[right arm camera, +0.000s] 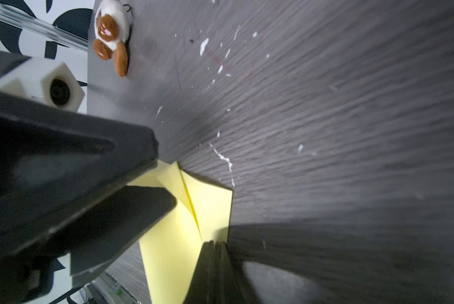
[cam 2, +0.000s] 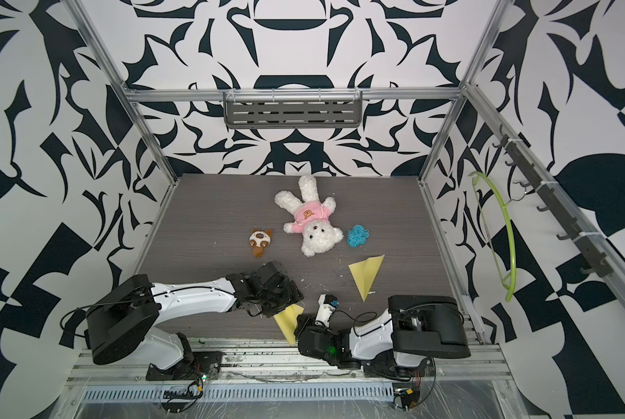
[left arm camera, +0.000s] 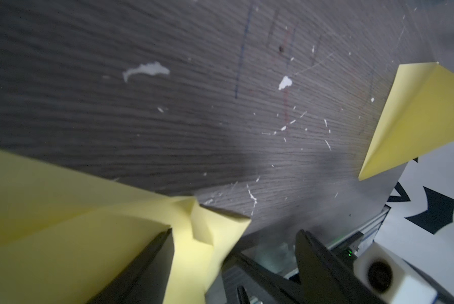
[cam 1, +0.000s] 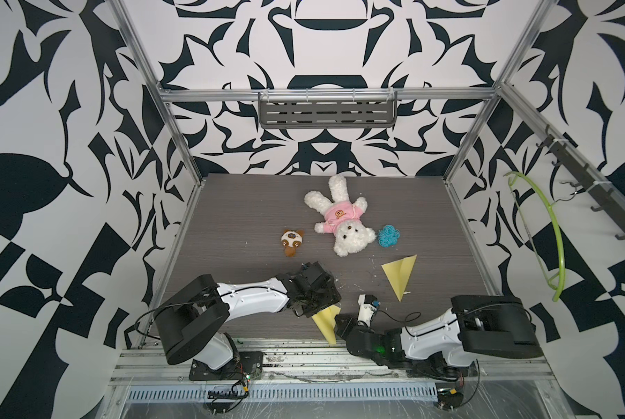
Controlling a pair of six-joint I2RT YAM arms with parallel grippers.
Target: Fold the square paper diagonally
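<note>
Yellow paper [cam 1: 325,324] lies at the near middle of the table between my two grippers, folded over, with a creased corner [left arm camera: 221,228] in the left wrist view. My left gripper is part open above that corner; in the right wrist view its dark fingers reach over the paper from the left. My right gripper is shut, its tips at the paper's near edge; nothing clearly shows between them. A second yellow paper [cam 1: 399,274], folded into a triangle, lies to the right.
A white teddy bear [cam 1: 340,216] in pink, a brown-and-white plush [cam 1: 291,241] and a blue ball [cam 1: 389,235] lie farther back. The left and back-left table [cam 1: 235,209] is clear. A cable lies beside the right arm.
</note>
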